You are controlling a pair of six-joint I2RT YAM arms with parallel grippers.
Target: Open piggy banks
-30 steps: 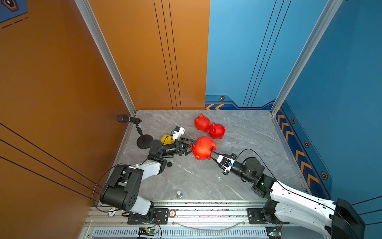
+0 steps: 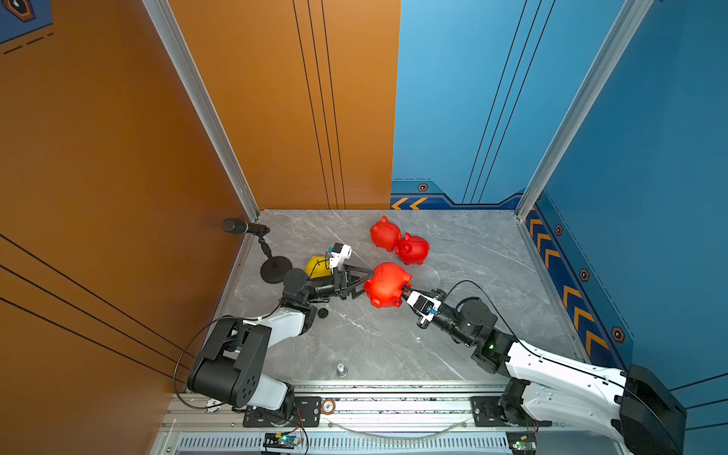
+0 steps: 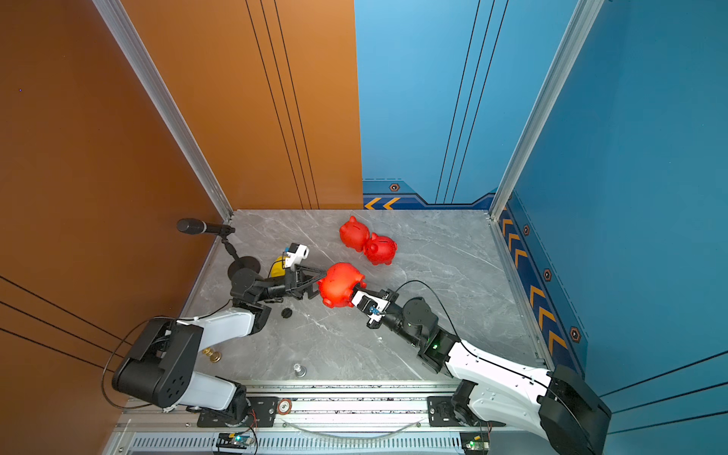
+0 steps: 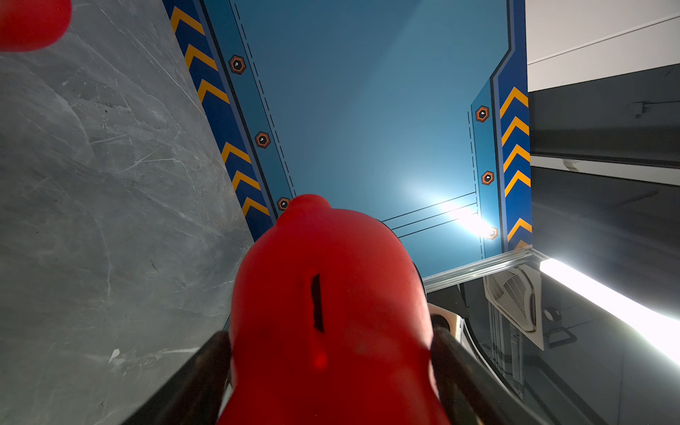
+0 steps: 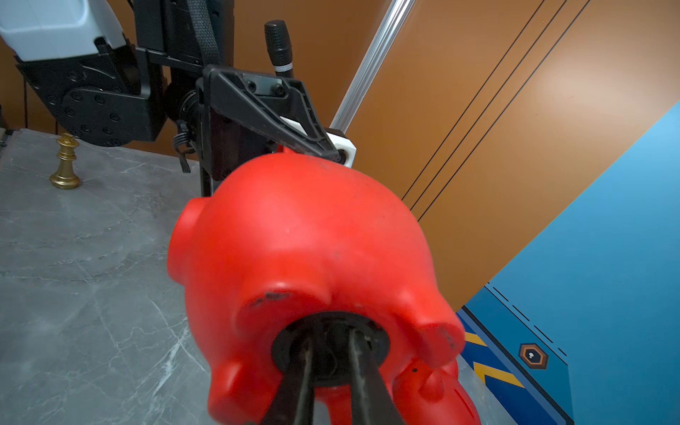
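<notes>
A red piggy bank is between my two grippers, its coin slot toward the left wrist view. My left gripper is open around it, fingers either side of its body. My right gripper has both fingers at the dark round hole in its underside, apparently inside, part open. Two more red piggy banks stand behind. A yellow object is half hidden by the left arm. A small black disc lies on the table.
A microphone on a stand is at the back left. A silver piece stands near the front edge; a gold chess piece stands at the left. The back right of the grey table is clear.
The piggy bank has shifted slightly down in the top left view, and my right gripper has moved left toward its underside. The left arm has moved very little.
</notes>
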